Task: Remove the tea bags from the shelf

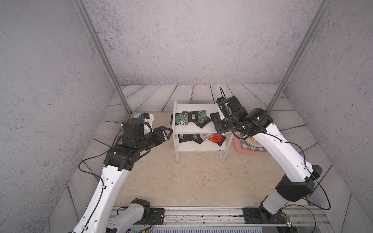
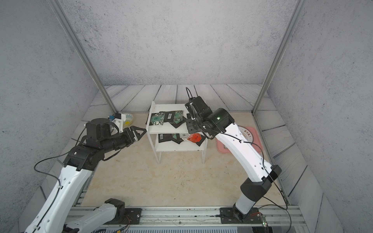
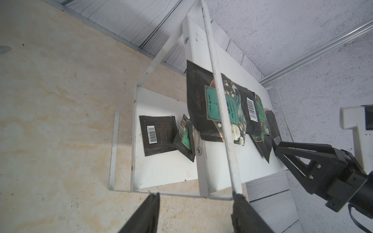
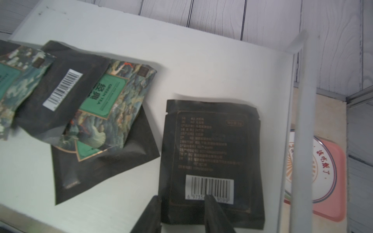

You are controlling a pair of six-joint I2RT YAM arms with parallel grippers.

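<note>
A white two-tier shelf (image 1: 194, 108) holds tea bags on both levels. On the top level, a black bag with a barcode (image 4: 211, 155) lies flat at the right end, and my right gripper hovers at its front edge with fingers apart. To the left, overlapping green tea bags (image 4: 103, 95) lie beside another black barcode bag (image 4: 62, 85). Lower down are a black bag (image 3: 158, 134), a green one (image 3: 185, 136) and a red one (image 2: 194, 137). My left gripper stands left of the shelf, parted and empty.
A pink tray (image 4: 337, 186) with a white plate (image 4: 320, 169) sits right of the shelf. Thin white rails (image 3: 221, 97) edge the top level. The floor in front (image 1: 186, 182) is clear.
</note>
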